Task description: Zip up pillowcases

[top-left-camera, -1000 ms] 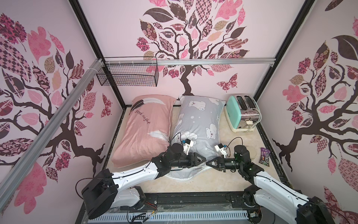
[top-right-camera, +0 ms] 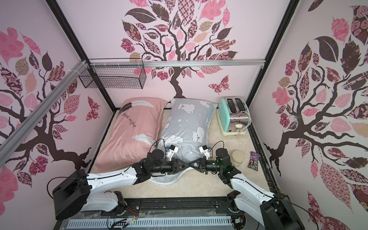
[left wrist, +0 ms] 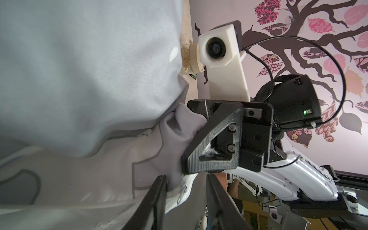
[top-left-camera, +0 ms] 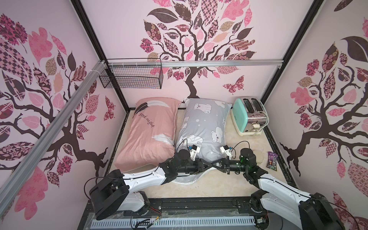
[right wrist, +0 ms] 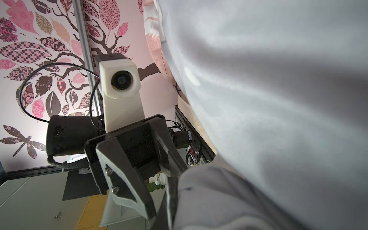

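Observation:
A grey pillowcase with white bears (top-left-camera: 203,132), stuffed with a pillow, lies in the middle of the table with its loose mouth toward me. Its white-edged hem (left wrist: 180,197) rises to the right gripper. That gripper is shut, with bunched grey cloth at its fingertips. Both grippers meet tip to tip over the pillowcase's near end. My left gripper is partly open, its fingers (left wrist: 151,207) apart on either side of the hem. In the right wrist view, cloth covers most of the right fingers. No zipper pull can be made out.
A pink pillow (top-left-camera: 147,132) lies to the left against the grey one. At the back right stands a mint toaster (top-left-camera: 249,115); a snack packet (top-left-camera: 272,161) and round lid (top-right-camera: 238,157) lie nearer. The table's front strip (top-left-camera: 226,187) is bare.
The left gripper has moved slightly right and in against the right gripper, closing the small gap that showed between them one second ago. The pillows have stayed in place.

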